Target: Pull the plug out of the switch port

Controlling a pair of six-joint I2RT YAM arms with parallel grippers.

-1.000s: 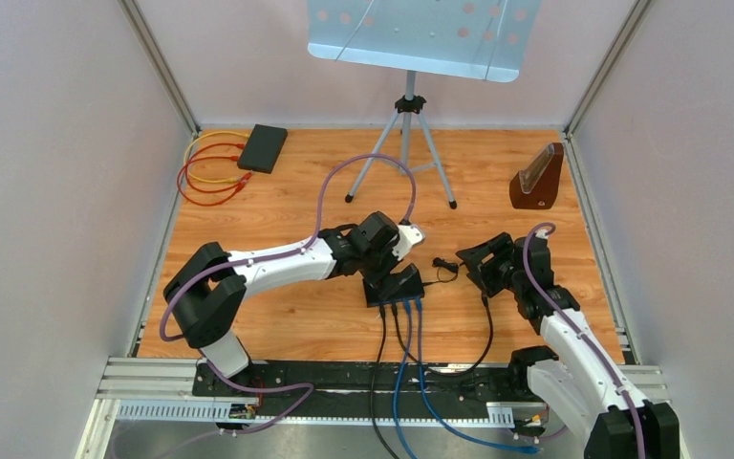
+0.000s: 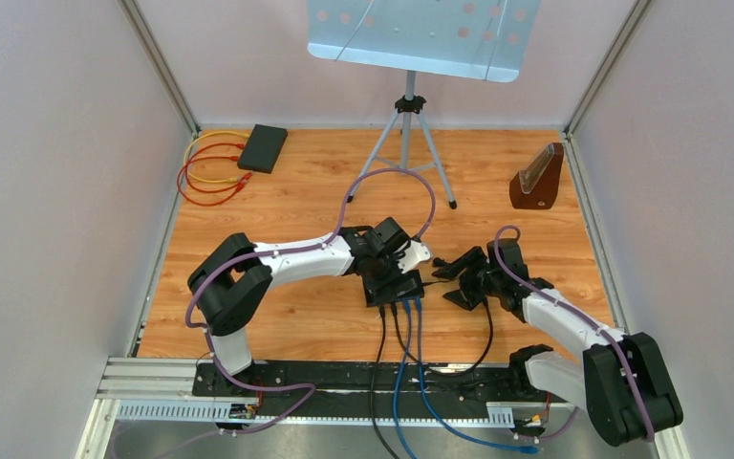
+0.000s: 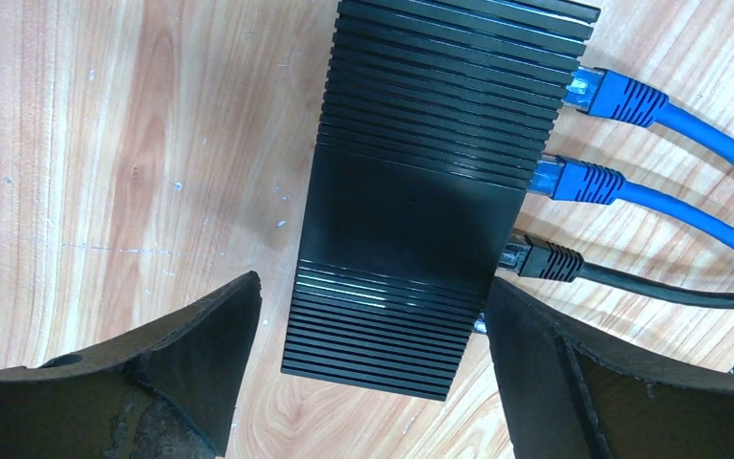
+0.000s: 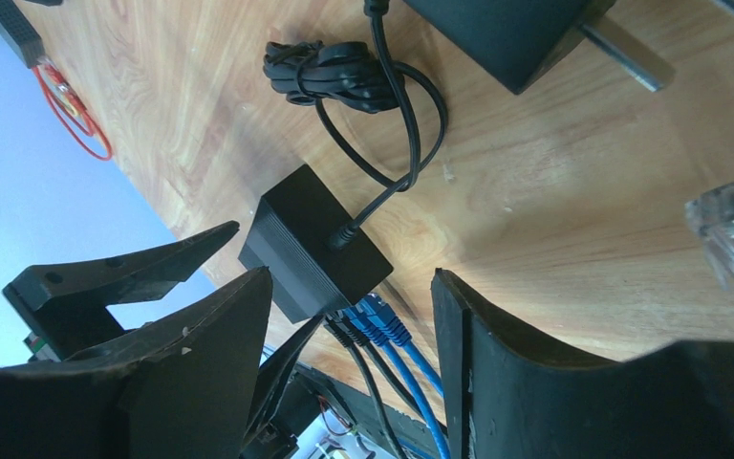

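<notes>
The black ribbed switch [image 3: 416,215] lies flat on the table, its row of ports facing right in the left wrist view. Two blue plugs [image 3: 583,179] and a black plug [image 3: 543,258] sit in that row. A further clear plug [image 3: 479,325] is mostly hidden behind a finger. My left gripper is open above the switch, one finger on either side of its lower end, with nothing held. The right gripper is open too and empty, to the right of the switch in the top view. Its view shows the switch [image 4: 311,249] with a power cord in its end.
A bundled power cord [image 4: 344,76], a black adapter [image 4: 507,33] with metal prongs and a loose clear plug [image 4: 726,220] lie near my right gripper. Further back stand a tripod stand [image 2: 407,134], a metronome [image 2: 538,177] and another black box [image 2: 263,148].
My right gripper has moved left toward the switch and its fingers have spread, near the cord bundle. The left gripper has shifted slightly right and forward over the switch. The switch stays in place.
</notes>
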